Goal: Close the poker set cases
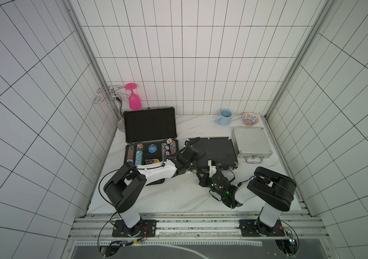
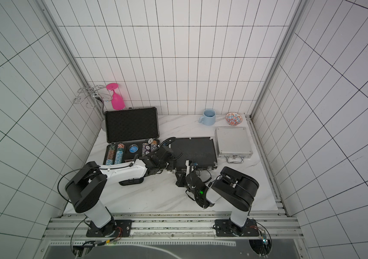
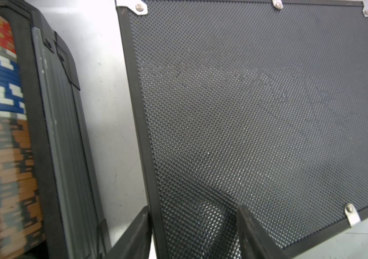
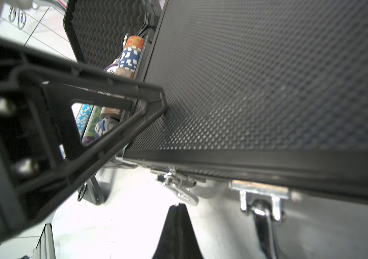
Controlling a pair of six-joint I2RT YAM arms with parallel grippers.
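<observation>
The middle black poker case [image 1: 218,151] lies with its textured lid down. My left gripper is over the lid's front left corner, its fingers apart. One finger overlaps the case's left edge, the other is over the lid; whether they grip anything cannot be told. In the right wrist view, a front latch [image 4: 184,194] hangs out from the case near the handle [image 4: 263,228]. My right gripper is shut, low at the front, nothing visible between its fingers. To the left, the chip-filled case [image 1: 150,125] stands with its lid raised.
A silver case [image 1: 251,140] lies shut on the right. Behind it are a blue mug [image 1: 224,117] and a patterned bowl [image 1: 250,118]. A pink glass [image 1: 134,99] hangs on a rack at the back left. The front table strip is partly clear.
</observation>
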